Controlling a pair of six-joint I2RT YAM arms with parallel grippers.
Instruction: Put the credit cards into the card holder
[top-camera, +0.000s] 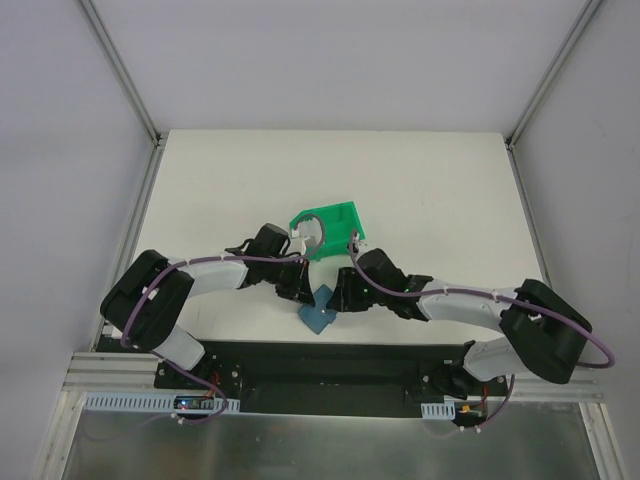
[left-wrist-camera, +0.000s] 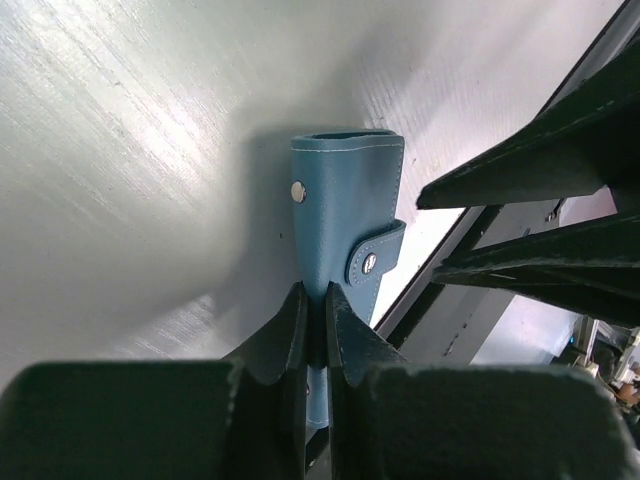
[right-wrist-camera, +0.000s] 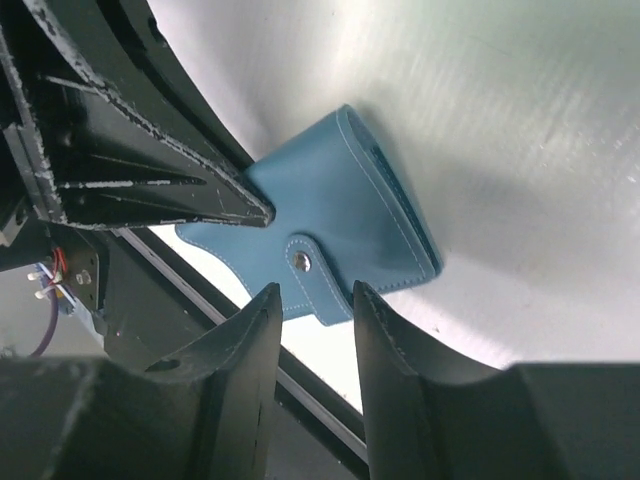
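Note:
In the left wrist view the blue card holder (left-wrist-camera: 350, 200) stands on its edge, its snap strap and stitched mouth showing. My left gripper is shut on its folded edge, with one finger on each face. From the right wrist view, one left finger (right-wrist-camera: 225, 195) covers part of the holder's near face; the other is hidden. My right gripper faces the holder's mouth side with a gap between its fingertips and nothing in it. In the top view both grippers flank the holder (top-camera: 316, 318) near the table's front edge. No card shows clearly.
A green box (top-camera: 340, 222) lies behind the grippers, with something pale at its left side, partly covered by the left arm's cable. The white table (top-camera: 420, 180) is clear at the back and on both sides. The dark front edge (top-camera: 320, 355) is close to the holder.

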